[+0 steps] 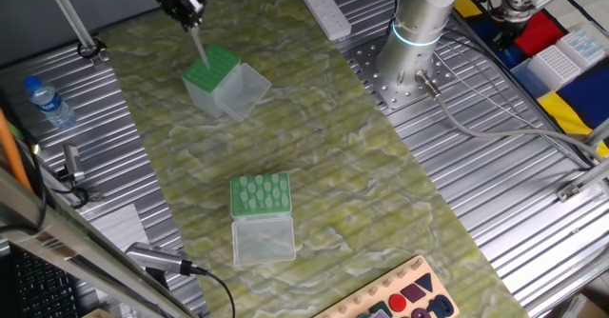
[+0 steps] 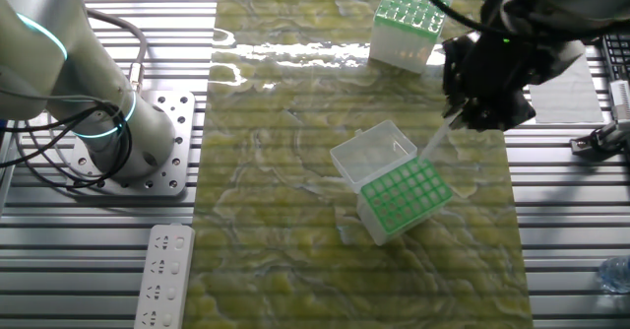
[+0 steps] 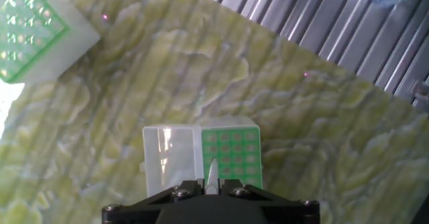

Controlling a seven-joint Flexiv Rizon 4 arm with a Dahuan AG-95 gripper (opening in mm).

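Note:
My gripper is shut on a pale, slender pipette tip (image 3: pixel 212 174), which points away from the fingers. In exterior view 1 the gripper (image 1: pixel 193 23) hangs over the far box, the tip (image 1: pixel 200 48) slanting down to its green rack (image 1: pixel 214 69). This rack shows rows of holes with no tips standing in them; its clear lid (image 2: pixel 374 156) is folded open. From exterior view 2 the tip (image 2: pixel 440 137) ends near a back edge of the green rack (image 2: pixel 406 195). Whether it touches or enters a hole I cannot tell.
A second green rack (image 1: pixel 261 194), holding several pale tips, stands nearer exterior view 1, its lid (image 1: pixel 265 240) open. A wooden shape board (image 1: pixel 404 297), a power strip (image 1: pixel 325 11) and a water bottle (image 1: pixel 50 102) lie apart. The patterned mat between the boxes is clear.

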